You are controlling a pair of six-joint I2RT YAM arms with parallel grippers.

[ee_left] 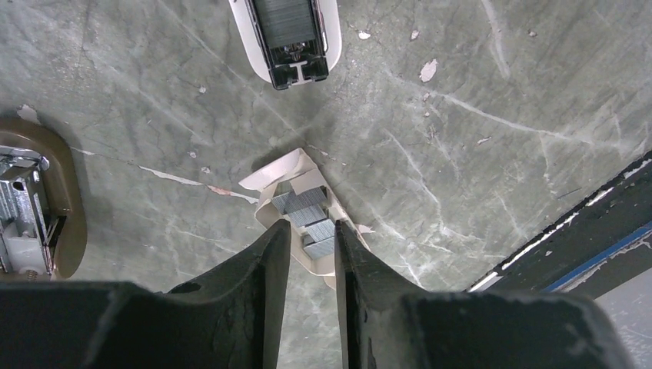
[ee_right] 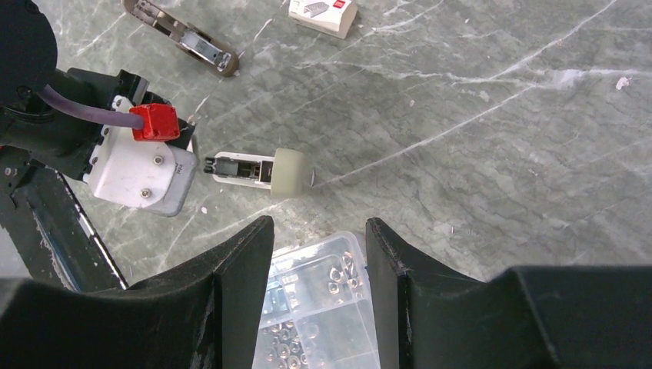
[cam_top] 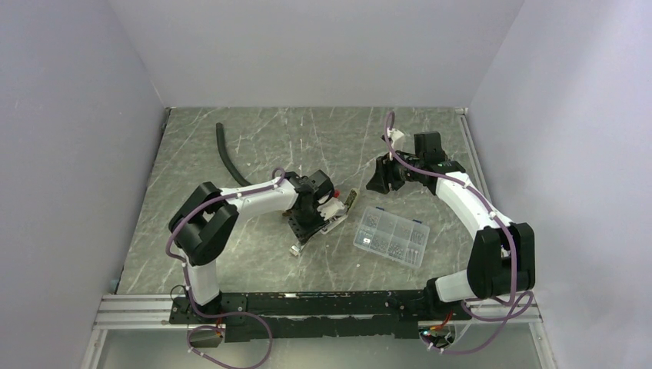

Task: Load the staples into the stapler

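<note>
In the left wrist view the stapler (ee_left: 294, 38) shows its black magazine at the top. In the right wrist view the same stapler (ee_right: 254, 169) lies with its light cover at one end. An opened white box (ee_left: 286, 169) of grey staple strips (ee_left: 306, 207) lies on the table. My left gripper is over that box, its fingertips apart, with staples visible between them; whether they touch anything is unclear. My right gripper stands open and empty above the table, right of the stapler, its gap beyond the clear case.
A brown stapler (ee_left: 69, 207) lies left of the staple box. A clear compartment case (cam_top: 392, 237) with small metal parts sits between the arms. Another small white box (ee_right: 323, 15) rests farther off. A dark curved tube (cam_top: 224, 157) lies at the back left. The back middle of the table is free.
</note>
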